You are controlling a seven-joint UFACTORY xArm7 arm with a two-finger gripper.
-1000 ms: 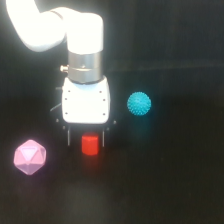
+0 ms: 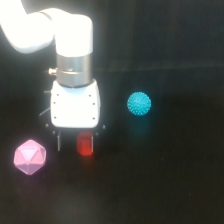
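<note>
My white gripper (image 2: 75, 148) points down at left of centre, its two thin fingers spread apart. A small red block (image 2: 85, 145) shows just below the gripper body, between the fingers in this view and closer to the right one. Whether that finger touches it, I cannot tell. The block's upper part is hidden by the gripper body and looks shaded.
A pink faceted ball (image 2: 30, 157) lies to the left of the gripper, close to the left finger. To the right and farther back sits a spiky cyan ball (image 2: 139, 103). The dark surface at right and front is bare.
My gripper has shifted left and appears slightly farther down the view. The red block shows a little farther left and darker. Both balls stay where they were.
</note>
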